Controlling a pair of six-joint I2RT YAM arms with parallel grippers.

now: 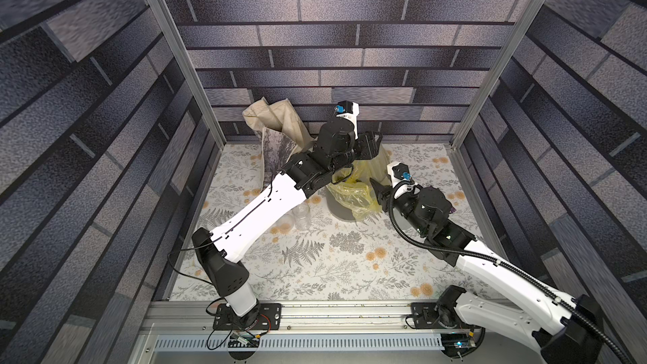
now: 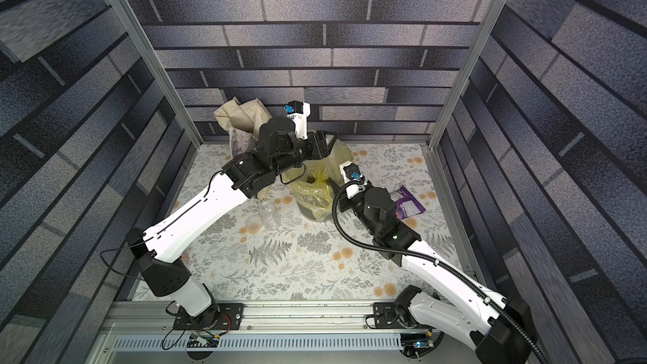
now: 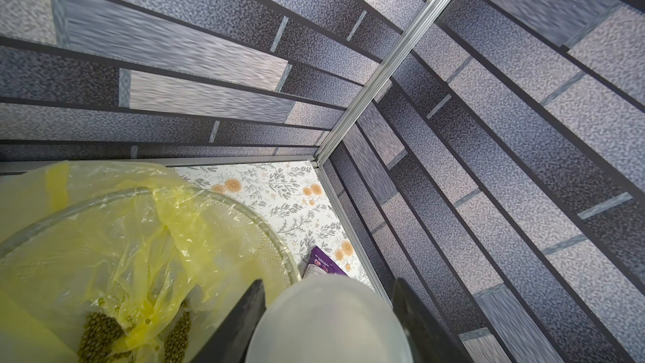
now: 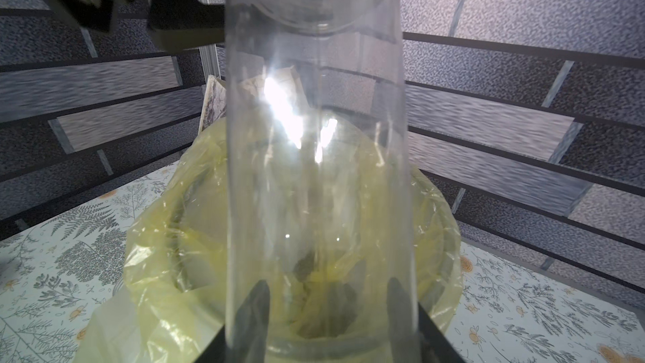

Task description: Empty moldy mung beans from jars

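Observation:
A yellow bag [image 1: 353,195] lines a round bin; in the left wrist view its liner [image 3: 181,228] has green-brown mung beans [image 3: 100,332] at the bottom. My left gripper is over the bin, shut on a round, milky translucent object [image 3: 329,326]; I cannot tell whether it is a jar end or a lid. My right gripper, at the bin's right side, is shut on a long clear jar [image 4: 315,195]. No beans show clearly inside that jar; the dark patches seen through it may lie in the bag.
A clear jar [image 2: 269,215] and a round clear lid [image 2: 253,222] stand left of the bin. Behind the left arm is a tall beige bag [image 2: 242,116]. A purple packet [image 2: 407,203] lies at the right. The front of the table is open.

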